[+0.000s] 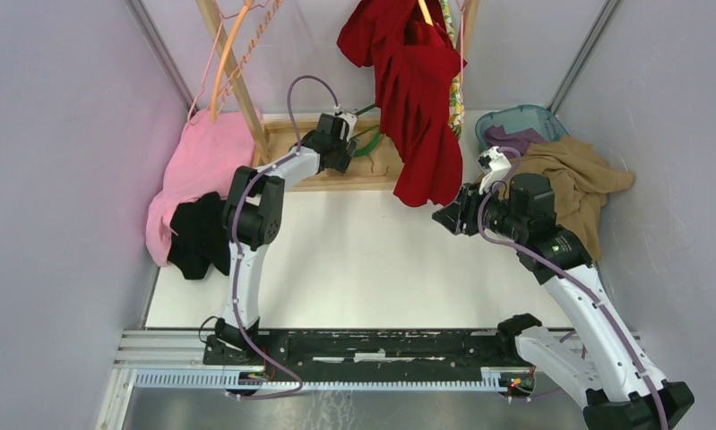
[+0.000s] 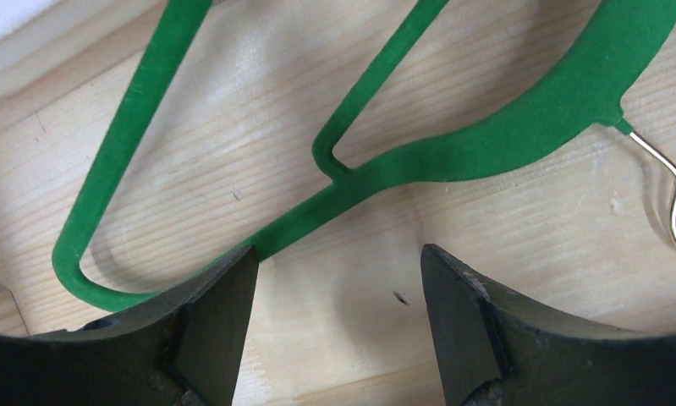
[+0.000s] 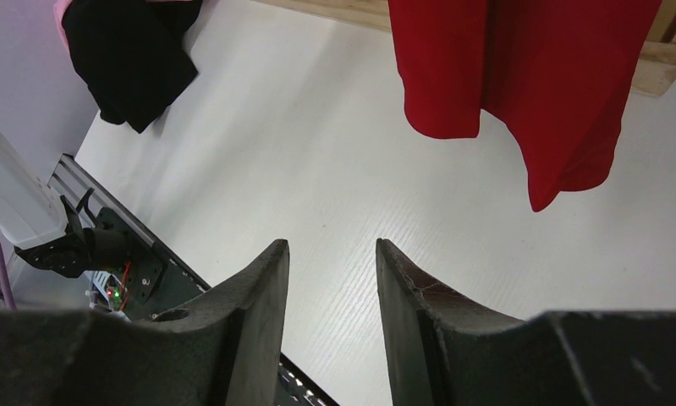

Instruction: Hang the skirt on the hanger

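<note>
In the left wrist view, a green hanger (image 2: 503, 139) with a metal hook lies on the bottom of a wooden tray (image 1: 327, 184). Over it hovers my left gripper, its fingers apart and only bare wood between them; the left fingertip overlaps the hanger's lower bar in the view. Whether they touch I cannot tell. My right gripper is open and empty above the white table. Which cloth is the skirt is unclear: pink (image 1: 215, 157) and black (image 1: 197, 237) pieces lie at left, a brown one (image 1: 573, 175) at right.
Red garments (image 1: 417, 107) hang from the wooden rack and cover the tray's right part. At the back right a teal basket (image 1: 520, 116) holds purple cloth. An orange hanger (image 1: 229, 54) dangles at upper left. The middle of the white table (image 1: 363, 260) is clear.
</note>
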